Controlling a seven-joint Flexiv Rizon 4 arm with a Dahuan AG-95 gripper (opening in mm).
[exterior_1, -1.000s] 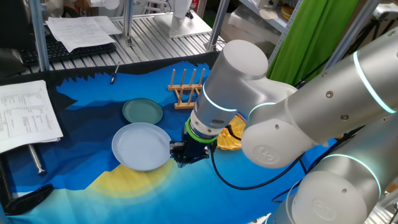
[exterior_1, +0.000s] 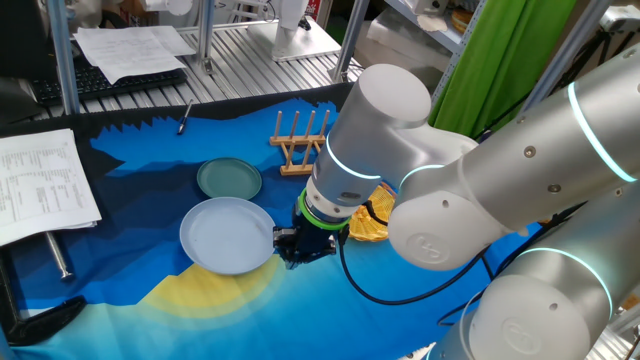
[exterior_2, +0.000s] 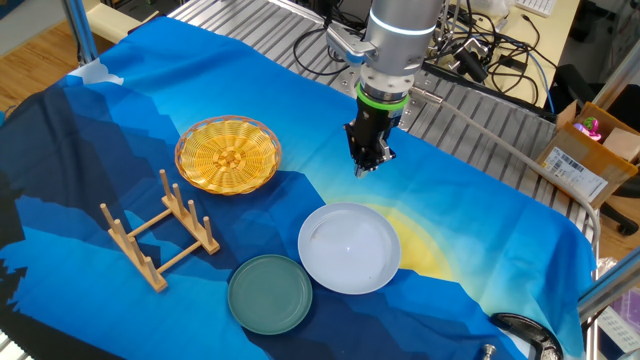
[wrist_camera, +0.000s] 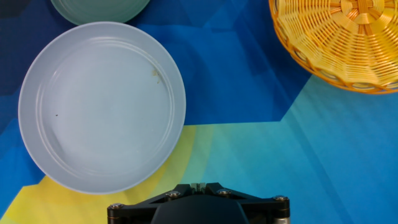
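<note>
My gripper shows at the bottom edge of the wrist view, its fingertips together and nothing visible between them. In exterior view 2 the gripper (exterior_2: 362, 170) points down above the cloth, apart from everything on it. The light blue plate (wrist_camera: 102, 109) lies flat and empty to its left in the wrist view. A smaller green plate (exterior_2: 269, 294) lies right beside the blue one. The round wicker basket (exterior_2: 228, 155) is empty; in exterior view 1 the arm partly hides this basket (exterior_1: 370, 222). A wooden dish rack (exterior_2: 163, 235) stands empty near the plates.
Papers (exterior_1: 42, 185) and a black clamp-like object (exterior_1: 40, 320) lie along the left side in exterior view 1. A pen (exterior_1: 185, 118) is near the far edge. Open blue cloth (exterior_2: 310, 110) lies between basket and gripper. A black cable (exterior_1: 390, 300) hangs beside the arm.
</note>
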